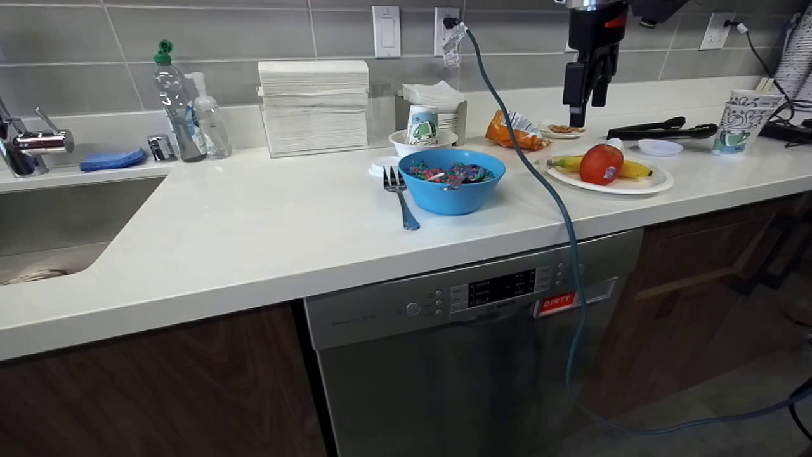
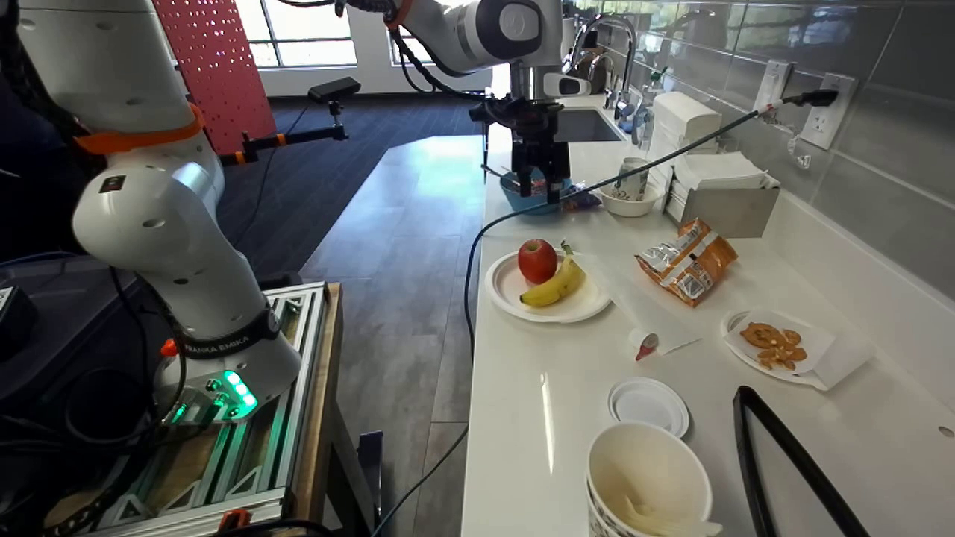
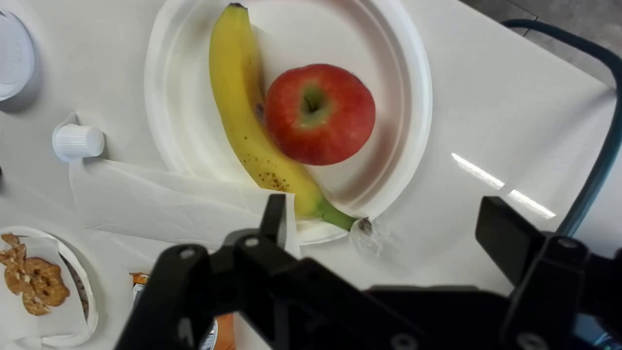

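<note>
My gripper is open, its black fingers wide apart and nothing between them. It hangs in the air above the counter (image 1: pixel 251 221), well clear of everything on it. A white plate (image 3: pixel 417 111) carries a red apple (image 3: pixel 320 116) and a yellow banana (image 3: pixel 242 111) side by side. In the wrist view the plate lies beyond my fingertips, with the banana's stem end nearest to the gap. The first exterior view shows a blue bowl (image 1: pixel 449 199) of wrapped candy, with a fork (image 1: pixel 403 202) lying beside it on the left.
A teal cable (image 1: pixel 525 160) runs from the wall across the counter and over its front edge. Near the wall are an orange chip bag (image 2: pixel 689 261), a plate of cookies (image 2: pixel 734 331) and black tongs (image 2: pixel 792 456). Open counter lies between the sink (image 1: pixel 68 221) and the bowl.
</note>
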